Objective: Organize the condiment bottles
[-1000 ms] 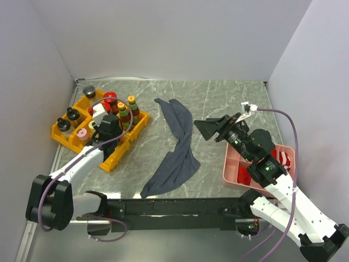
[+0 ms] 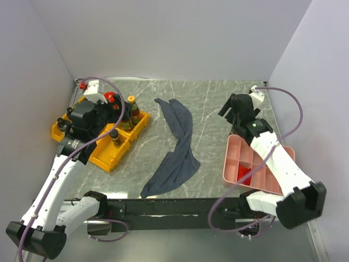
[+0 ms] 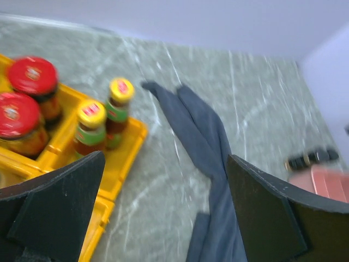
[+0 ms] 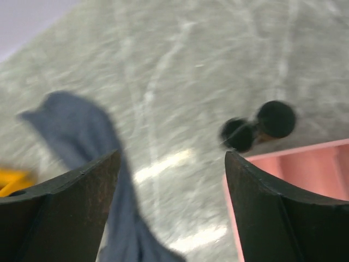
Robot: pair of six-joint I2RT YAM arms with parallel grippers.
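The yellow divided tray [image 2: 104,159] at the left holds several bottles and jars. These include two yellow-capped bottles [image 3: 90,128], red-lidded jars [image 3: 32,75] and a dark-capped bottle [image 2: 115,137] in the front part. Raised over the tray's right back part, my left gripper is open and empty. At the far right, two dark round caps [image 4: 276,119] show just behind the pink bin, their bodies mostly hidden. My right gripper hangs above the table near them, fingers apart and nothing between; in the top view its arm covers most of this spot.
A dark grey cloth [image 2: 177,147] lies crumpled along the middle of the table. The pink divided bin [image 2: 231,164] stands at the right front, with a red item [image 2: 244,174] in one compartment. Bare marble lies between cloth and bin.
My left gripper has risen from the tray's front part and swung up and right, uncovering the dark-capped bottle there. The right gripper has moved back and right, behind the pink bin.
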